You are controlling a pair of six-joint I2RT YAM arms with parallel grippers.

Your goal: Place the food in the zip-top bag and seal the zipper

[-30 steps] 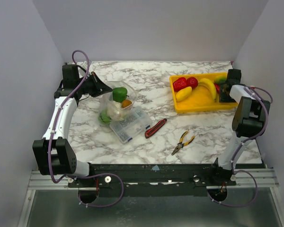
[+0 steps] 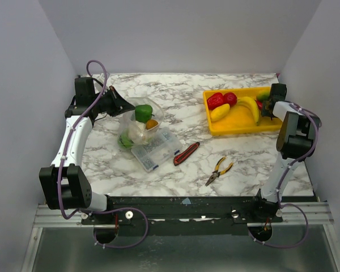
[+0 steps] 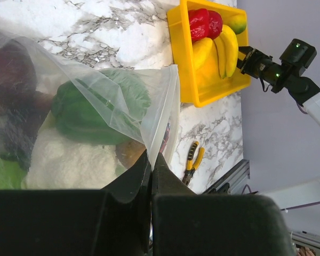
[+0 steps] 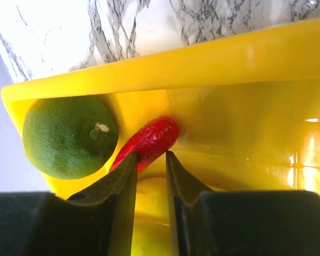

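Observation:
The clear zip bag [image 2: 137,133] holds a green pepper [image 3: 96,112], an orange item and other food. My left gripper is shut on the bag's rim at its upper edge. Across the table, the yellow bin [image 2: 232,127] holds red items, bananas [image 2: 249,106] and a lime [image 4: 69,136]. My right gripper is down in the bin at a small red item [image 4: 154,136], its fingertips a little apart over or against that item's lower part; contact is unclear.
A clear parts case [image 2: 156,150], a red utility knife [image 2: 186,153] and yellow-handled pliers [image 2: 218,171] lie in front of the bag and bin. The table between bag and bin is mostly free.
My right arm has shifted slightly leftward within the bin's right end. The left arm and bag look unchanged.

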